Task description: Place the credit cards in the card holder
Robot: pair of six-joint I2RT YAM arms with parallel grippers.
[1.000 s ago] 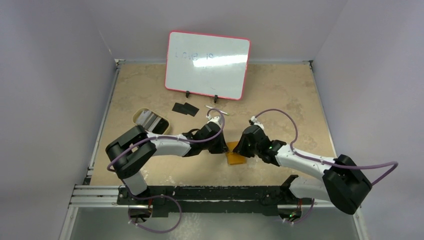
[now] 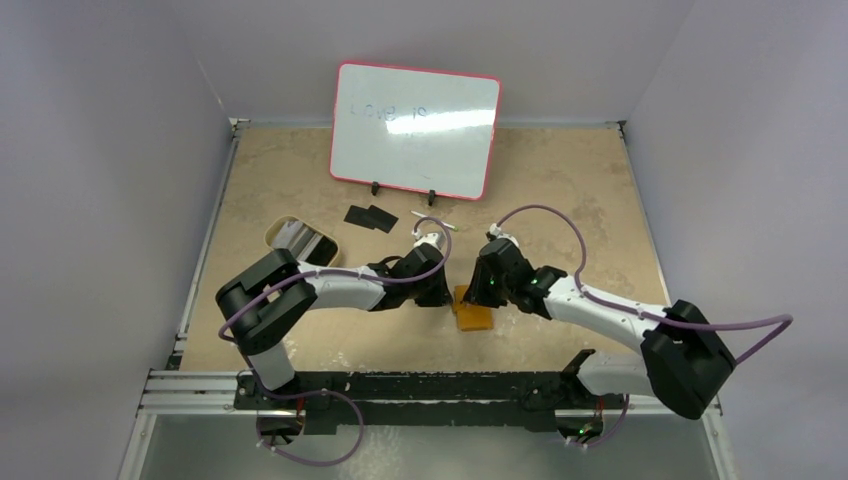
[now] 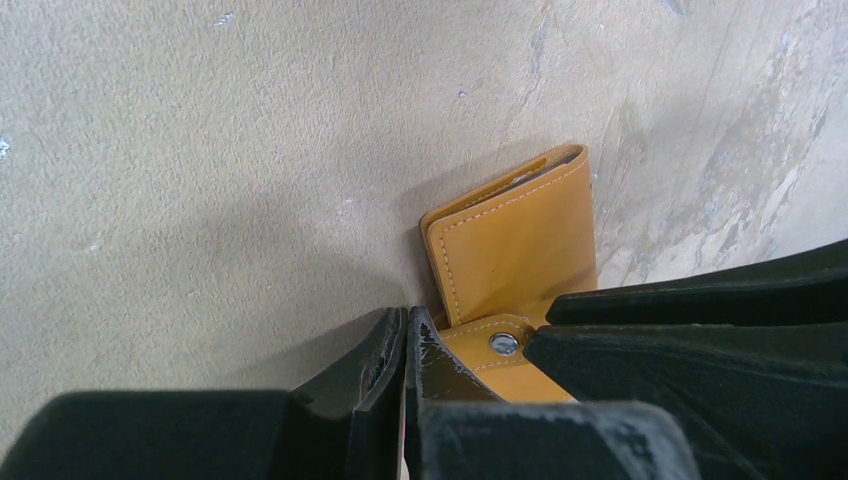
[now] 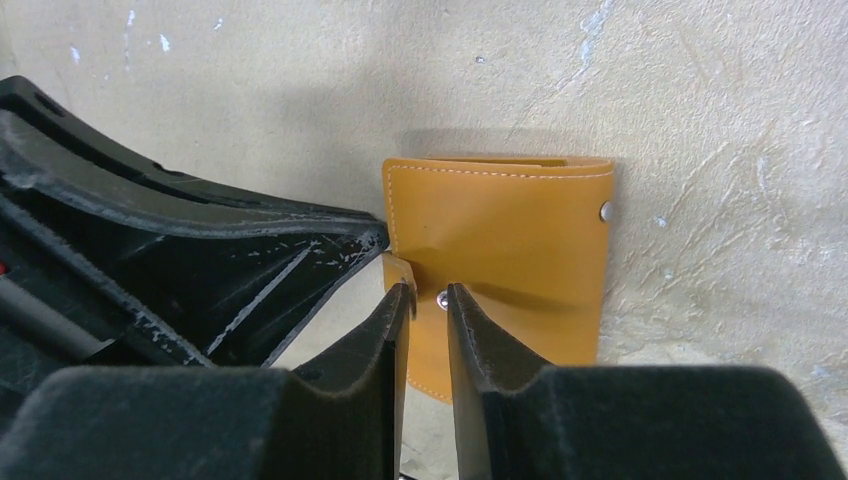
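The tan leather card holder (image 2: 475, 319) lies on the table between my two grippers, its snap strap (image 3: 490, 338) at its left side. My left gripper is shut at the holder's left edge, beside the strap; nothing else shows between its fingers. Over the holder, my right gripper stands part open. Its left finger (image 4: 400, 310) meets the raised strap end, and a metal snap stud (image 4: 443, 299) shows in the gap. Two dark cards (image 2: 371, 217) lie overlapping farther back on the table.
A tan basket (image 2: 273, 234) holding several items stands on the left. The whiteboard (image 2: 415, 150) and a white pen (image 2: 433, 219) are at the back. Open table lies right of the holder.
My right arm has shifted slightly, its gripper staying over the holder. The holder has moved a little. My left gripper has hardly moved.
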